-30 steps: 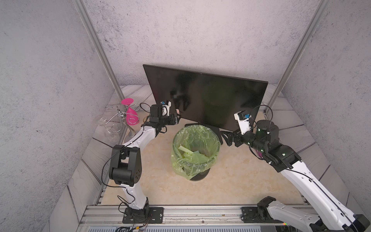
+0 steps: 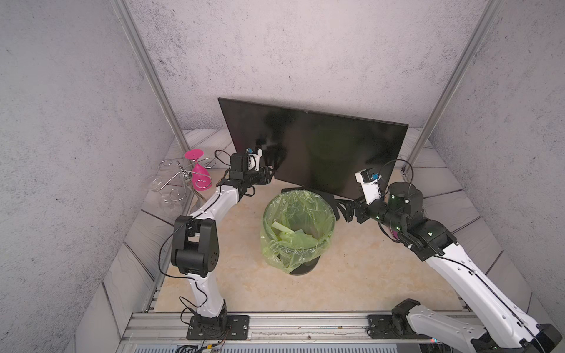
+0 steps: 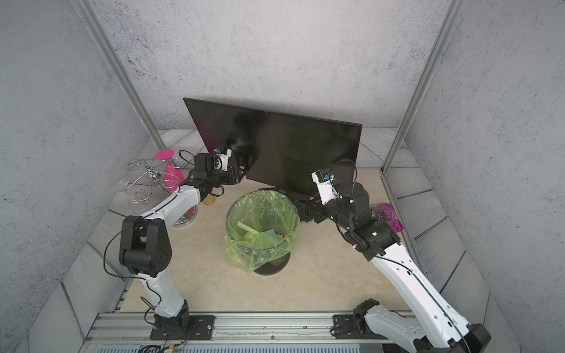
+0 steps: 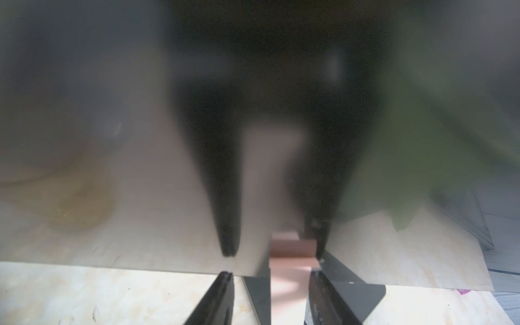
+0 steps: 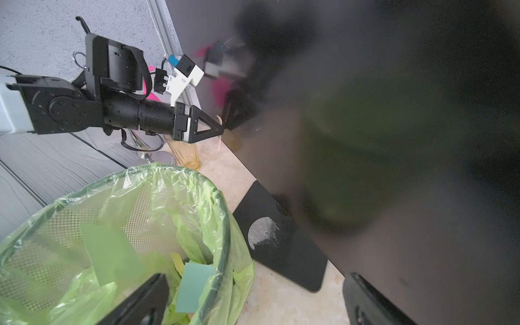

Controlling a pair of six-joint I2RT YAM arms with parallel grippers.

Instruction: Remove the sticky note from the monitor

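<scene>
The black monitor (image 2: pixel 317 147) stands at the back. My left gripper is at its lower left area; in the left wrist view a pale pink sticky note (image 4: pixel 289 287) hangs from the screen between the part-open fingers, close to the right one. Whether they grip it is not clear. My right gripper is open in front of the screen's right part, beside the green-lined bin (image 2: pixel 297 229), which holds paper pieces, among them a teal note (image 5: pixel 194 287).
A metal rack with glasses and a pink object (image 2: pixel 200 176) stands at the left. A pink item (image 3: pixel 388 216) lies at the right edge, behind my right arm. The front of the table is mostly clear.
My left arm has moved slightly up and forward toward the screen, now covering more of the pink note in the top left view. My right arm has not moved.
</scene>
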